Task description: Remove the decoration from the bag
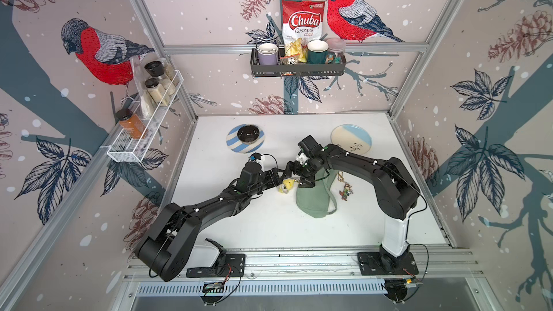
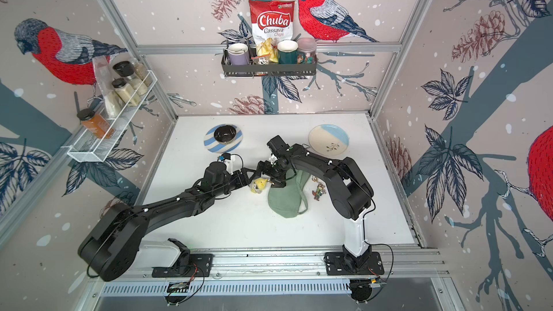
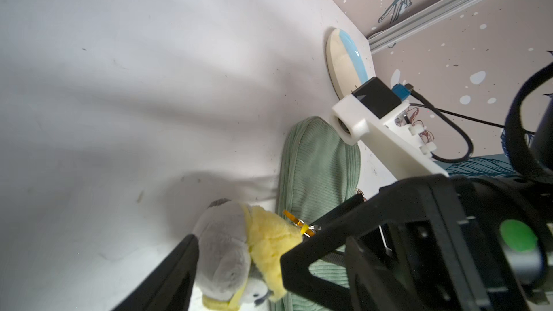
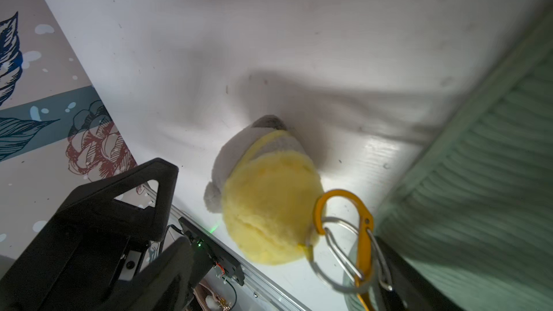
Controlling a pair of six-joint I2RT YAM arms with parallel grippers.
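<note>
A green corduroy bag (image 1: 314, 201) lies mid-table. At its left side is a yellow-and-grey plush decoration (image 4: 270, 207), with an orange carabiner (image 4: 363, 242) and metal rings attached; the bag-side attachment is hidden. My left gripper (image 1: 277, 177) stands open beside the plush, from the left. My right gripper (image 1: 296, 175) is open over the plush and carabiner, close to both. In the left wrist view, the right gripper's black frame covers part of the bag and carabiner.
A striped plate (image 1: 233, 144) with a dark bowl (image 1: 248, 134) and a cream-blue plate (image 1: 351, 138) sit at the back. Small figurines (image 1: 345, 191) lie right of the bag. The front of the table is clear.
</note>
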